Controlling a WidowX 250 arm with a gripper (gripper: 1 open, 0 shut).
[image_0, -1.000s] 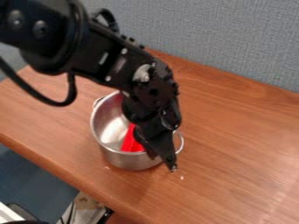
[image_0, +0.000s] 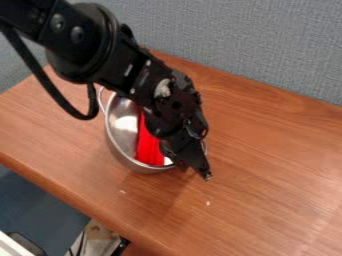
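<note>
A steel pot (image_0: 120, 128) with looped handles stands on the wooden table (image_0: 267, 170), mostly behind the black arm. A red object (image_0: 147, 142) lies inside it. My gripper (image_0: 201, 169) reaches down over the pot's right side, its tip just beyond the rim above the table. The arm hides much of the pot, and whether the fingers are open or shut is unclear.
The table is clear to the right and at the left. A grey padded wall (image_0: 267, 55) runs along the back. Clutter and cables sit on the floor below the front left edge.
The arm and gripper have shifted slightly upward in the view, the tip rising from lower down near the table. More of the red object shows than a second ago.
</note>
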